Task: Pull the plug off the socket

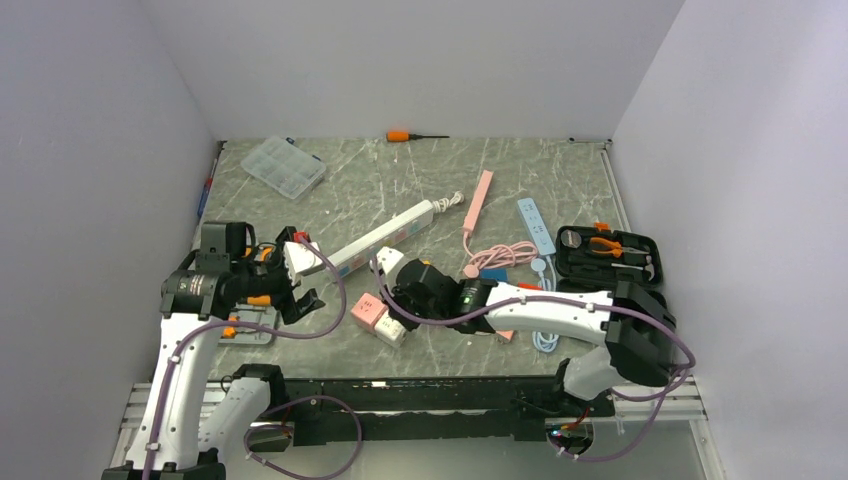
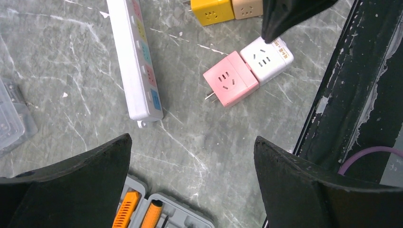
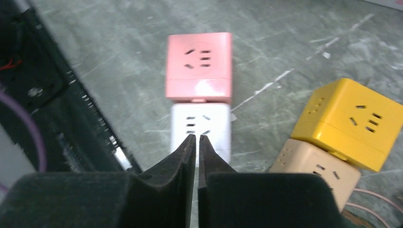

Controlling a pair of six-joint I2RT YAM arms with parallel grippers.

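A pink plug cube (image 1: 367,310) (image 2: 230,78) sits beside a white cube (image 1: 389,331) (image 2: 266,59) on the grey table; prongs show on the pink one's left in the left wrist view. My left gripper is open and empty, left of the cubes. My right gripper is shut with nothing visible between its fingers, above the white cube. A yellow cube (image 2: 209,12) (image 3: 351,123) sits joined to a beige cube (image 3: 313,173) behind them.
A long white power strip (image 1: 385,235) lies behind the cubes. Pink and blue strips (image 1: 537,225) with cables, a black toolkit (image 1: 608,260) at right, a clear organizer (image 1: 283,166) and grey toolbox at left surround them. The front table edge is close.
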